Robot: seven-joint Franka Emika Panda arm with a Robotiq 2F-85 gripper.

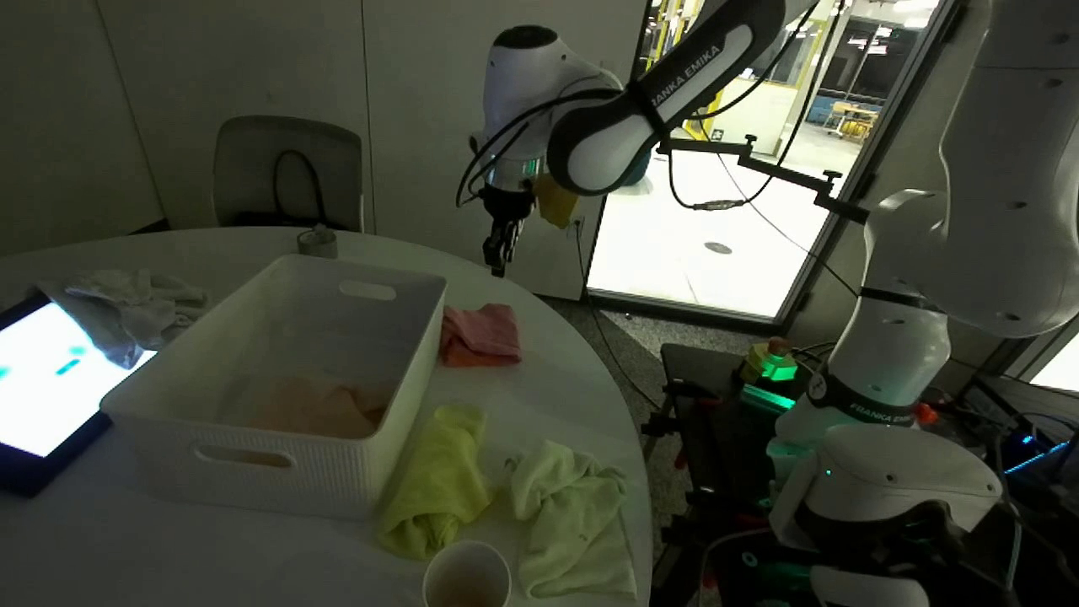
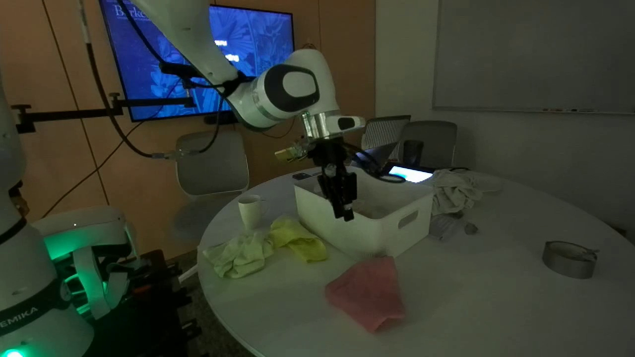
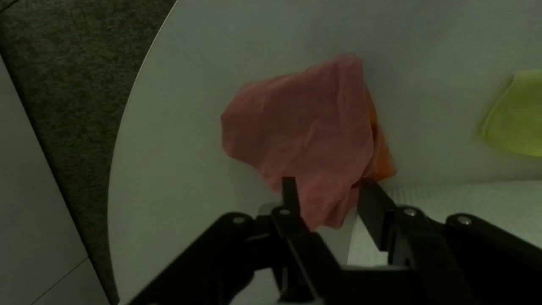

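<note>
My gripper is open, with a gap between its two dark fingers. In the wrist view they overlap a crumpled pink cloth (image 3: 305,127) with an orange fold, which lies flat on the table. Seen from exterior view 1, the gripper (image 1: 496,265) hangs in the air above and behind that pink cloth (image 1: 483,334), apart from it. Exterior view 2 has the gripper (image 2: 343,215) in front of the white basket (image 2: 363,238), with the pink cloth (image 2: 372,294) lower down on the table.
Inside the basket (image 1: 273,486) lies a peach cloth (image 1: 314,405). A yellow cloth (image 1: 440,480), a pale green cloth (image 1: 571,516) and a white cup (image 1: 467,577) lie along the near side. A tape roll (image 2: 569,259) sits apart, and the table around it is clear.
</note>
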